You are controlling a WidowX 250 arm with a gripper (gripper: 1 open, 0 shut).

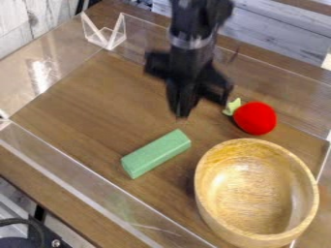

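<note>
The dark gripper (175,79) hangs blurred in the upper middle of the camera view, above the wooden tabletop. Its fingers are too blurred to make out clearly. A mint green block (157,153) lies flat on the table below it, apart from it and fully in view.
A large wooden bowl (256,199) sits at the lower right. A red strawberry-like object (256,118) lies behind it. A clear bracket (105,29) stands at the upper left rim. The left part of the table is bare.
</note>
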